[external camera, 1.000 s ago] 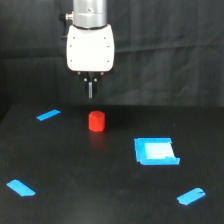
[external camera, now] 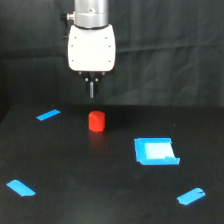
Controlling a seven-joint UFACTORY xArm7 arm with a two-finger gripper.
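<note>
A small red object [external camera: 97, 121], rounded and upright, stands on the dark table. Above it and slightly to its left in the image hangs my gripper [external camera: 92, 95], pointing down below the white hand [external camera: 91, 49]. The fingers are small and dark against the dark backdrop, so whether they are apart or together is unclear. No object is visible at the fingertips, and the red object looks clear of them.
A blue-edged square with a pale centre [external camera: 157, 151] lies to the right. Flat blue strips lie at the left rear [external camera: 48, 115], left front [external camera: 21, 188] and right front [external camera: 191, 196]. Bare table [external camera: 100, 185] fills the front middle.
</note>
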